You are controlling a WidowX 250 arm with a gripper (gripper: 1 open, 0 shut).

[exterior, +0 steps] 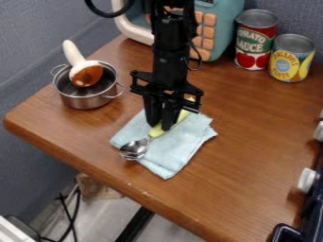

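A light blue folded cloth (176, 156) lies near the middle front of the wooden table. On it lies a metal scoop (134, 149) with a yellow handle (157, 132). My black gripper (165, 118) is lowered over the handle, its fingers at the handle's upper part and hiding some of it; whether they are closed on it is not clear.
At the back left a steel pot (82, 93) holds an orange-and-white utensil (85, 71). A tomato sauce can (252, 40), a yellow can (292, 58) and a teal toy appliance (217, 24) stand at the back. A dark appliance edge is at the right; the table's right middle is clear.
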